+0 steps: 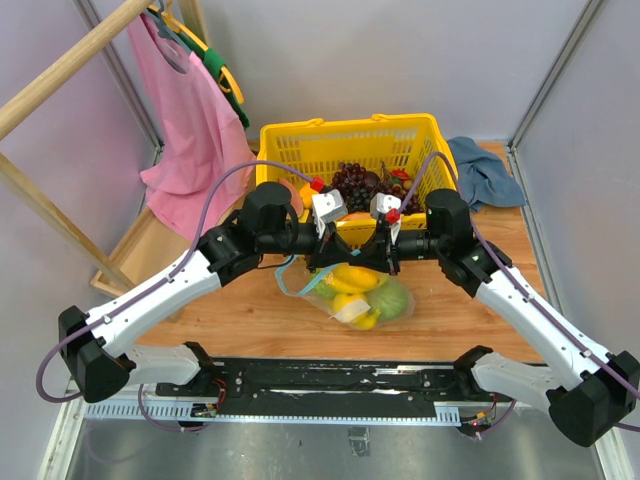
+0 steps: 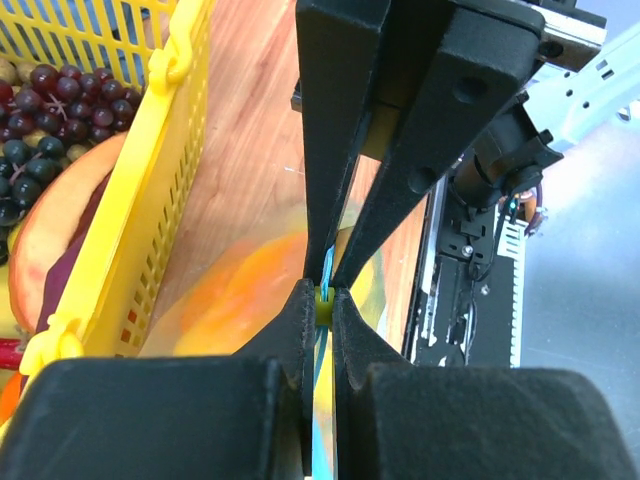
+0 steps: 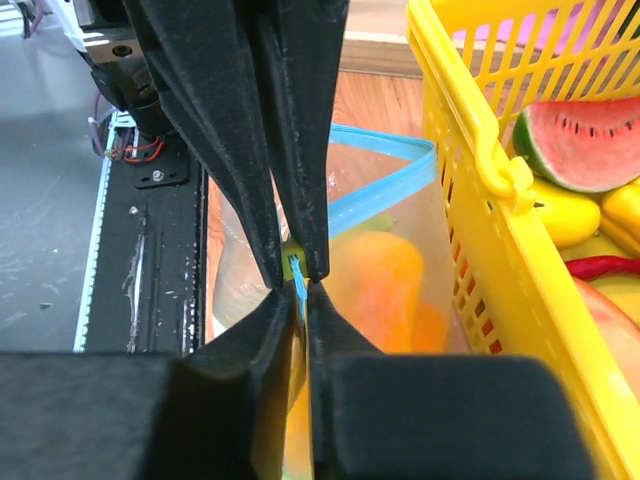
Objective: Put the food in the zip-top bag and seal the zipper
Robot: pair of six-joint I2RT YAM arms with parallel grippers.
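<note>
The clear zip top bag lies in front of the basket, holding yellow, orange and green food; its blue zipper runs along the top. My left gripper is shut on the zipper, with a small yellow-green piece, likely the slider, at its fingertips. My right gripper meets it at the same spot from the right, its fingertips shut close around or beside that piece; whether it grips anything is hard to see.
The yellow basket of fruit stands just behind the bag. A blue cloth lies at the back right, and a pink garment hangs at the left. The wooden table is free at the front sides.
</note>
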